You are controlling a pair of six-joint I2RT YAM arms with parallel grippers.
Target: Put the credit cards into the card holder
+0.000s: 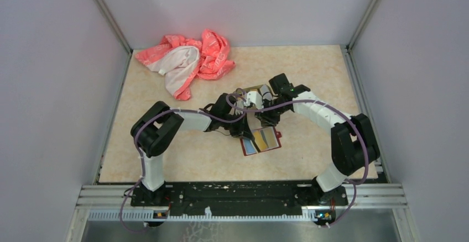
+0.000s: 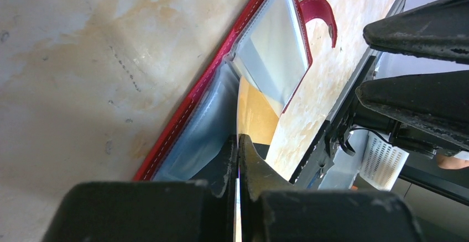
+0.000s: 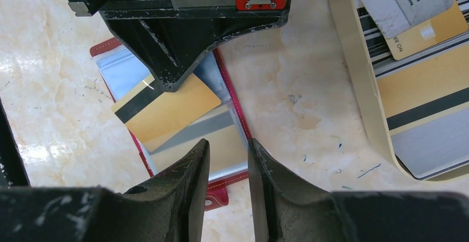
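Note:
The red-edged card holder [image 3: 238, 104] lies open on the table with clear sleeves. A gold card [image 3: 171, 109] with a black stripe lies angled across it. My left gripper is shut at this card, whose edge runs between the fingertips in the left wrist view. My right gripper is above the holder's tab end, fingers apart with nothing seen between them. The left gripper's body hides part of the holder in the right wrist view.
A cream box [image 3: 359, 82] of silver, gold and grey cards stands behind the holder. A pink and white cloth [image 1: 213, 54] lies at the back left. The table's front left is clear.

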